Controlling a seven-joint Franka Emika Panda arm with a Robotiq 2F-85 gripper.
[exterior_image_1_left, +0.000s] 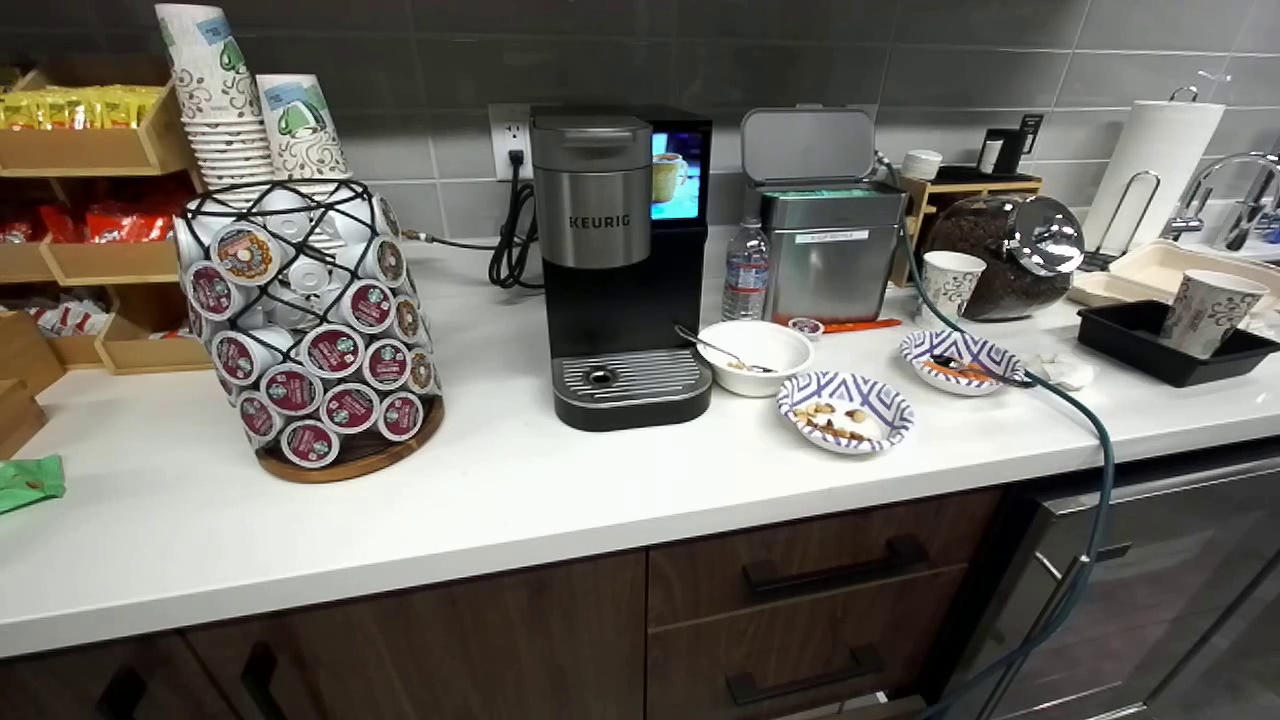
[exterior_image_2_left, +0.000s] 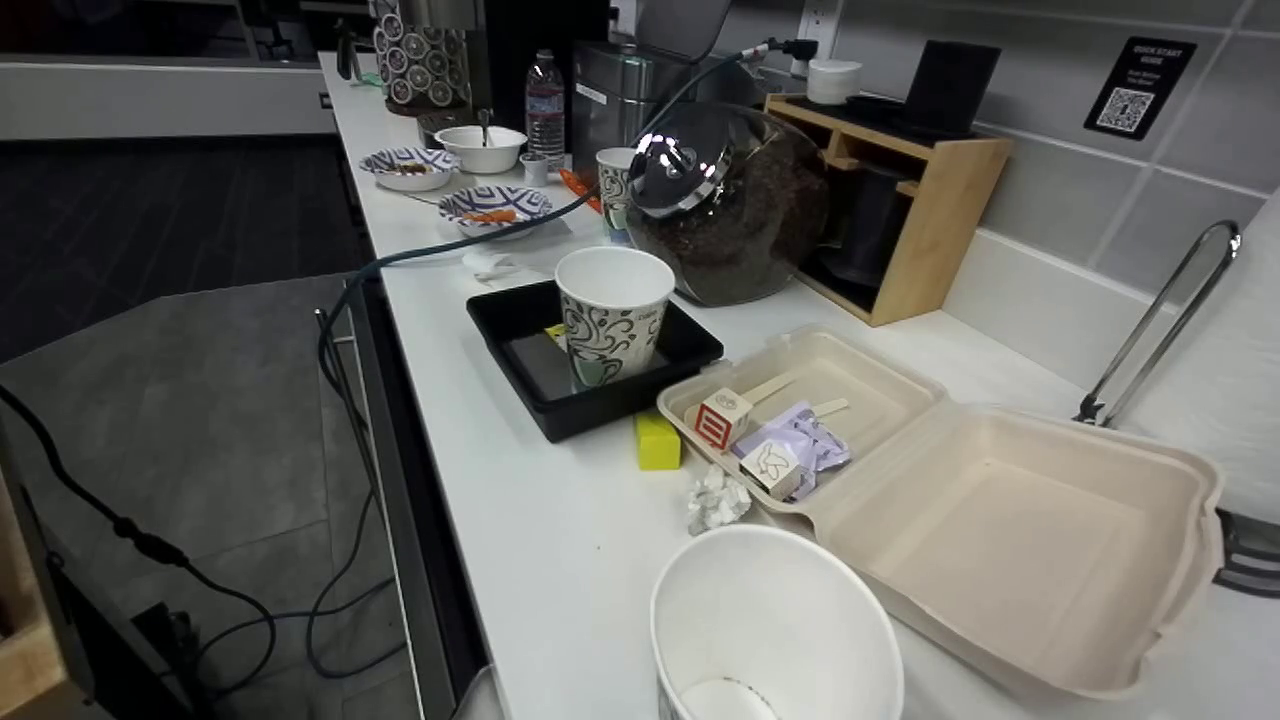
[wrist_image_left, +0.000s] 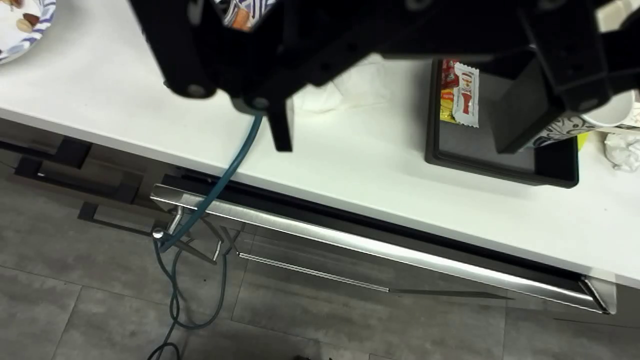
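My gripper shows only in the wrist view, its dark fingers spread wide over the counter and nothing between their tips. A black tray lies below the right-hand finger, which hides part of it. Inside the tray are wrapped packets and a patterned paper cup, which leans in exterior view 1. White crumpled tissue rests on the counter between the fingers' positions. No part of the arm appears in either exterior view.
A teal cable hangs across the counter edge to the floor. Patterned bowls, a coffee machine and a pod rack stand further left. An open takeout box and another paper cup occupy the sink end.
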